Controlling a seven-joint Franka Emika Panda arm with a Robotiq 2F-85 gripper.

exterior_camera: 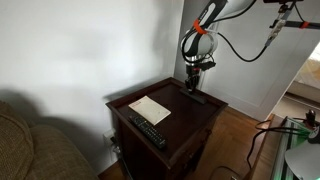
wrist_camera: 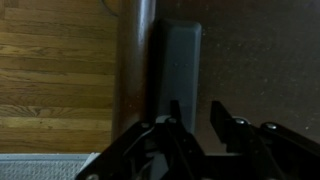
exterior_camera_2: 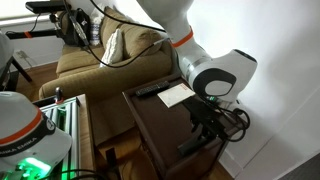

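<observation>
A flat dark grey bar (wrist_camera: 180,62) lies lengthwise along the table edge in the wrist view. My gripper is open there: one finger overlaps the near part of the bar and the other stands over bare tabletop to its right. The dark bar (exterior_camera: 193,96) shows at the right end of the table in exterior view 1, just below my gripper (exterior_camera: 191,88). From exterior view 2, the bar (exterior_camera_2: 196,143) lies near the table's front end, close to the fingers. Whether the fingers touch it I cannot tell.
A white sheet of paper (exterior_camera: 150,110) and a black remote with buttons (exterior_camera: 147,132) lie farther along the dark brown table (exterior_camera: 183,122). The wall stands close behind it. Past the raised table edge (wrist_camera: 135,65) there is wooden floor (wrist_camera: 55,75).
</observation>
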